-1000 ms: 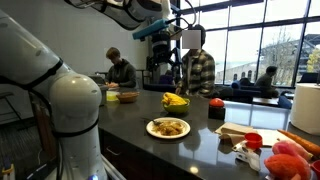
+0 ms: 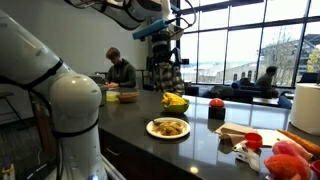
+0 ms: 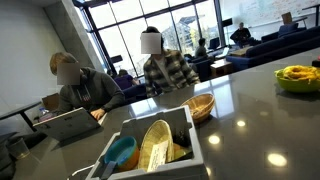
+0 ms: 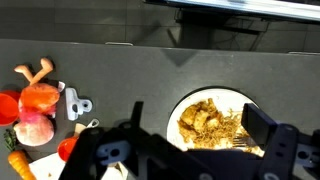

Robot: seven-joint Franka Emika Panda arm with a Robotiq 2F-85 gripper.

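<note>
A white plate [image 4: 178, 112] of pasta-like food [image 4: 208, 122] lies on the dark counter, a fork resting at its right side. In exterior view 1 the same plate [image 2: 152, 132] is in front of a green bowl holding something yellow [image 2: 174, 99]. My gripper hangs above the counter, its fingers spread wide on either side of the wrist view. Nothing shows between them. The plate lies below, apart from the gripper, and the gripper's body covers its lower part.
To the wrist view's left lie a pink-orange plush toy [image 4: 38, 112], a carrot [image 4: 20, 164] and red cups [image 4: 8, 107]. A grey bin [image 3: 196, 148] with bowls and a wicker basket [image 3: 201, 105] show in exterior view 2. People are behind the counter. Bare counter surrounds the plate's left side.
The person in the checked shirt behind the counter has shifted left and lower, mostly behind my arm. My arm and the objects on the counter look unmoved.
</note>
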